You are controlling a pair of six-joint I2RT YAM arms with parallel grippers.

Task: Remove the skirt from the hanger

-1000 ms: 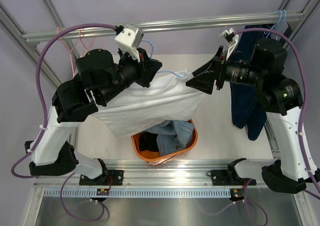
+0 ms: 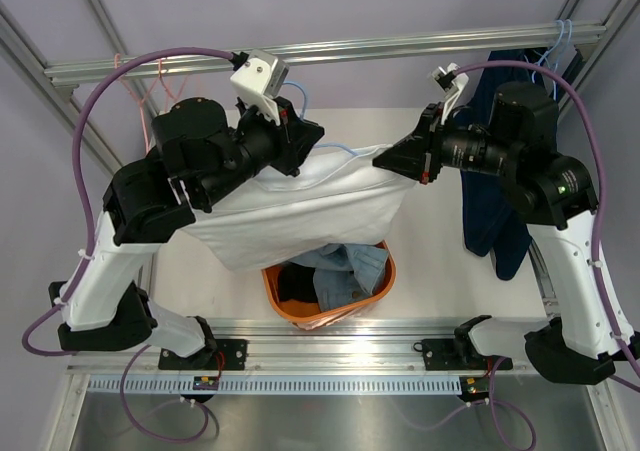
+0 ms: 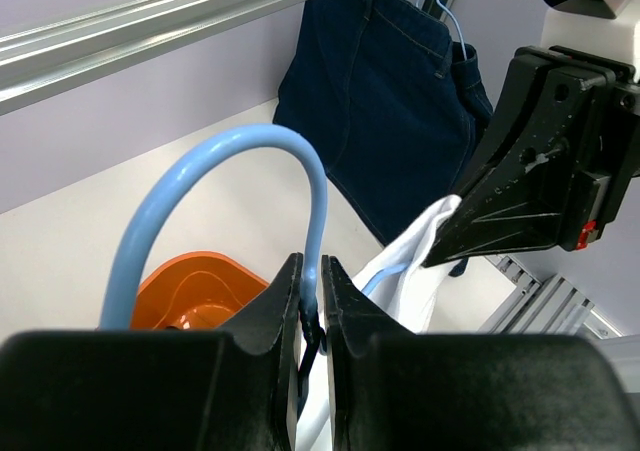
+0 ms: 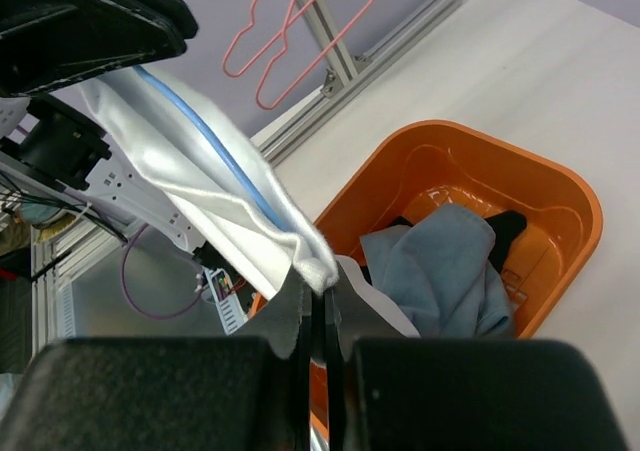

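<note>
A white skirt [image 2: 300, 216] hangs on a light blue hanger [image 3: 185, 176]. My left gripper is shut on the hanger, whose hook arches up from the fingers. Toward the right end of the skirt, my right gripper is shut on the white fabric, with the hanger's blue bar running along the cloth just beyond it.
An orange bin [image 2: 385, 276] holding crumpled clothes [image 2: 340, 281] sits below. A metal rail [image 2: 380, 46] crosses the back, with pink hangers [image 4: 280, 41] at left and dark denim garments [image 2: 500, 216] at right. White board is clear around the bin.
My right gripper has moved slightly left onto the skirt's end and now holds it. The left arm has stayed in place.
</note>
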